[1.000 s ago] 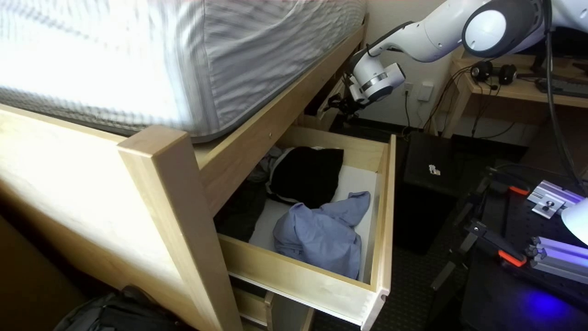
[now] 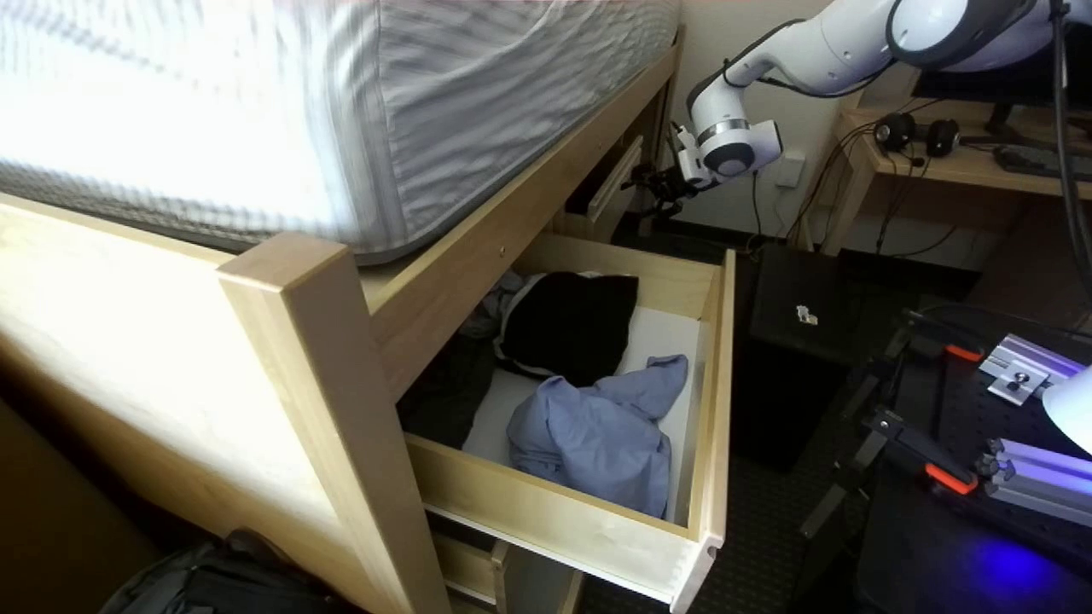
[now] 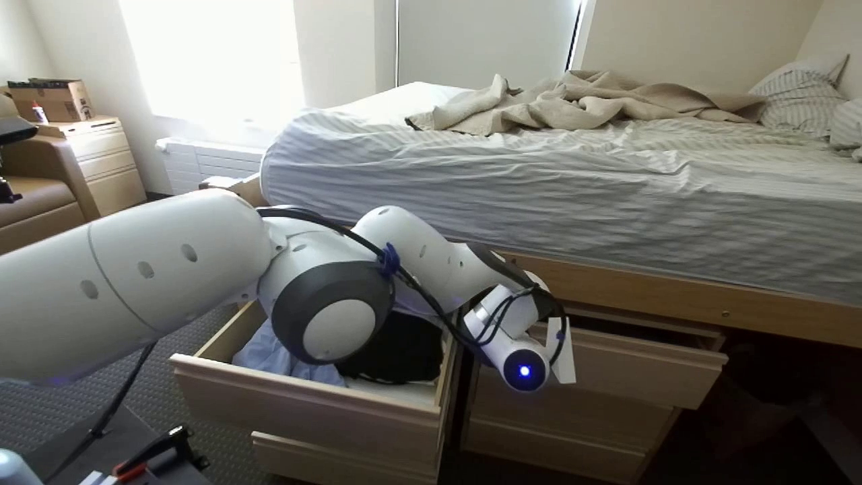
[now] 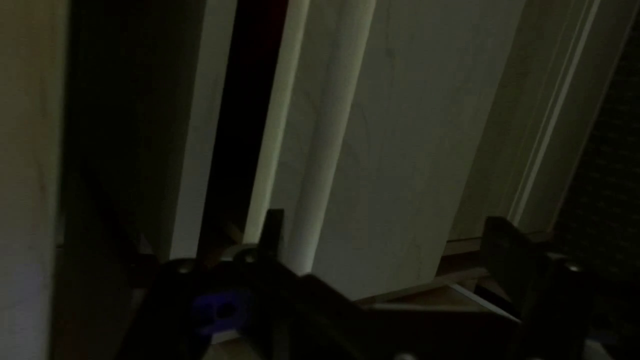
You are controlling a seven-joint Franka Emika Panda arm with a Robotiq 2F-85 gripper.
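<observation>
My gripper is open in the dark wrist view, its two black fingers (image 4: 273, 231) spread wide with nothing seen between their tips. Ahead of it is the pale front of a wooden drawer (image 4: 414, 138), pulled part way out; a dark gap shows behind its top edge. The left finger appears close to that edge, but contact cannot be told. In exterior view 2 the same drawer (image 3: 614, 364) stands at the right under the bed, and the wrist hides part of it and the fingers. Exterior view 1 shows the gripper small, by the far drawer front (image 2: 617, 188).
Nearer exterior view 1, another drawer (image 2: 573, 491) stands far out, holding a blue cloth (image 2: 599, 435) and a black cloth (image 2: 573, 326). The bed rail (image 2: 532, 210) runs above both drawers. A black box (image 2: 793, 348) sits on the floor beside them.
In exterior view 1 my arm and gripper have shifted right, away from the bed, and more of the far drawer's front shows. The near drawer and its cloths look unmoved.
</observation>
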